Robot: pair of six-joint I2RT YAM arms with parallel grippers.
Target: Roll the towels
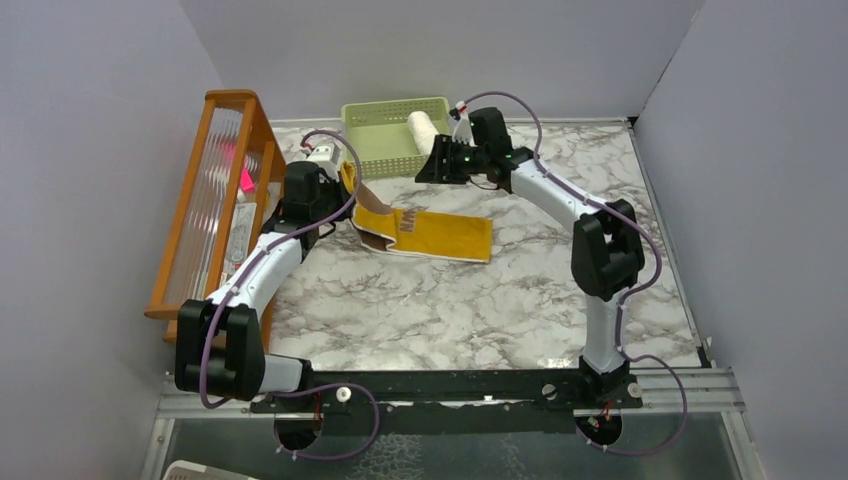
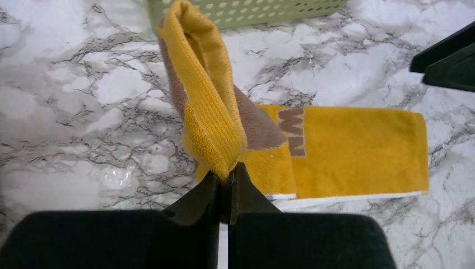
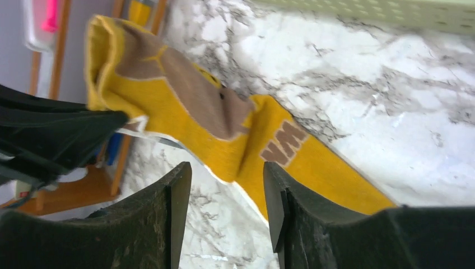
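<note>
A yellow towel with a brown pattern (image 1: 445, 235) lies on the marble table, its right part flat and its left end lifted and folded. My left gripper is shut on that raised end, which stands up as a folded flap in the left wrist view. To the right and apart from the cloth, my right gripper (image 1: 436, 160) hovers behind the flat part. Its fingers (image 3: 178, 196) are spread with nothing between them, and the towel (image 3: 213, 129) shows beyond in the right wrist view. A white rolled towel (image 1: 422, 131) rests in the green basket (image 1: 375, 113).
A wooden rack (image 1: 190, 200) with clear panels stands at the left, close to my left arm. The basket sits at the table's back edge. Bare marble (image 1: 450, 320) is free at the front and right.
</note>
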